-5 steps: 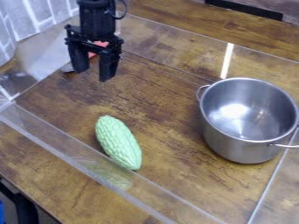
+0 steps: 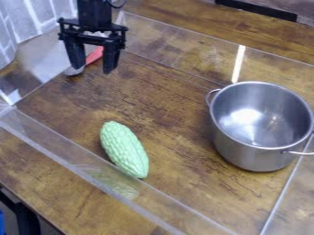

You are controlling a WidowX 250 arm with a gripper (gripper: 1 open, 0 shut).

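Note:
A black gripper (image 2: 92, 57) hangs at the upper left of the camera view, its two dark fingers apart and pointing down, with no object visible gripped between them. Behind it, partly hidden, are a red item (image 2: 95, 55) and a small pale object (image 2: 73, 68). A pale green bitter melon (image 2: 124, 149) lies on the wooden surface at the lower middle, well away from the gripper. A large steel pot (image 2: 255, 119) with two side handles stands on the right, empty.
Clear low barriers (image 2: 73, 151) edge the work area on several sides. The middle of the wooden surface (image 2: 153, 101) is bare.
The gripper has shifted slightly to the left and turned a little. The melon and pot have stayed where they were.

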